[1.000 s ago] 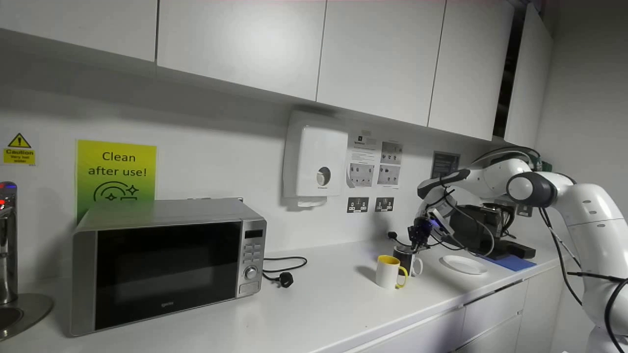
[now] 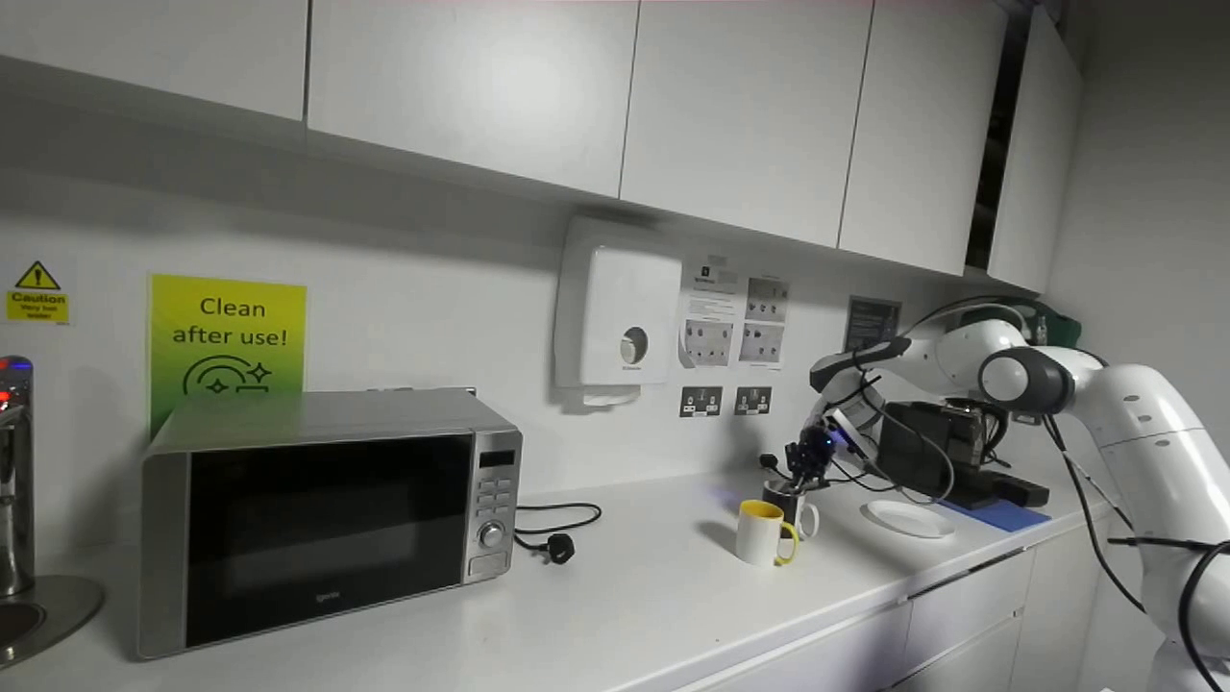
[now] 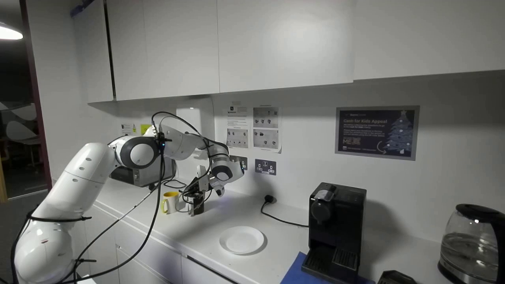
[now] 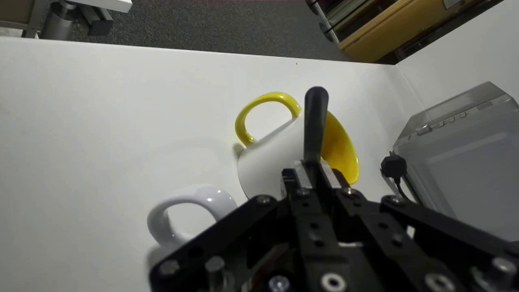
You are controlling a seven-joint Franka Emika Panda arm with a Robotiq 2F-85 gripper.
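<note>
My gripper is shut on a slim dark stick-like object (image 4: 316, 117), which juts out past the fingertips in the wrist view. What the object is, I cannot tell. In exterior view 1 the gripper (image 2: 803, 475) is low at the mouth of a dark mug (image 2: 784, 506) with a white handle. The wrist view shows only that mug's white handle (image 4: 170, 216); the rest is hidden behind the gripper. Right beside it stands a white mug (image 2: 757, 536) with yellow inside and a yellow handle (image 4: 267, 99).
A white plate (image 3: 241, 240) lies on the counter, with a black coffee machine (image 3: 336, 227) on a blue mat (image 3: 291, 272) beyond. The microwave (image 2: 334, 519) stands left of the mugs, its plug (image 2: 560, 548) on the counter. Clear counter lies between microwave and mugs.
My gripper has moved slightly left in exterior view 1. The dark mug appears shifted slightly left, closer to the yellow-handled mug, which has stayed put.
</note>
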